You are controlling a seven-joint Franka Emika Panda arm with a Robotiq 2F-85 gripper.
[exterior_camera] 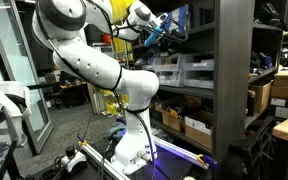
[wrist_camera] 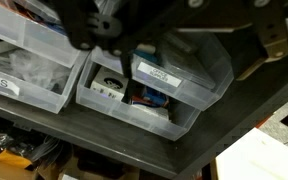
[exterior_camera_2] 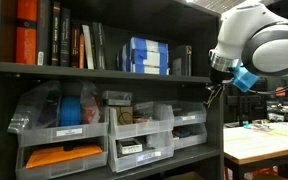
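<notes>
My gripper (exterior_camera_2: 217, 92) is open beside the right end of the shelf's bin row in the second exterior view. In the first exterior view it sits high, in front of the shelf above the clear bins (exterior_camera: 196, 65). Blurred dark finger parts fill the top of the wrist view, and no held object shows between them. Below them in that view, a labelled clear bin (wrist_camera: 189, 90) rests over another clear bin (wrist_camera: 154, 122), which holds a white box and small coloured items.
The dark shelf (exterior_camera_2: 159, 76) carries books (exterior_camera_2: 59, 35) and blue-and-white boxes (exterior_camera_2: 149, 57) above the bins. Its upright side panel (exterior_camera: 232, 75) stands close to the arm. A wooden table (exterior_camera_2: 254, 145) lies to the right.
</notes>
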